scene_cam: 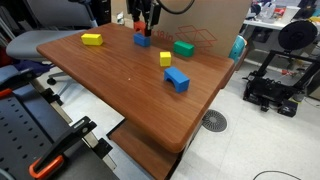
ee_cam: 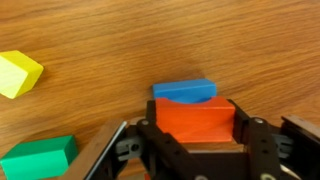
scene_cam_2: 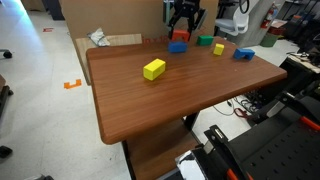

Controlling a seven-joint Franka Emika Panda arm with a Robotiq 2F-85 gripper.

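Note:
In the wrist view a red-orange block (ee_cam: 195,121) fills the space between the fingers of my gripper, one finger at either side. Whether they press on it cannot be told. Just beyond it, partly covered, is a blue block (ee_cam: 185,91) on the wooden table. Seen from outside, the red block (scene_cam: 139,28) stands right above the blue block (scene_cam: 142,41), touching it or nearly so. The second exterior view has the same arrangement, red block (scene_cam_2: 181,37) over blue block (scene_cam_2: 178,47).
A green block (scene_cam: 184,48) and a small yellow block (scene_cam: 166,60) lie to one side, with a blue arch-shaped block (scene_cam: 176,80) nearer. Another yellow block (scene_cam_2: 154,69) sits apart from them. Much of the table (scene_cam_2: 140,100) is bare.

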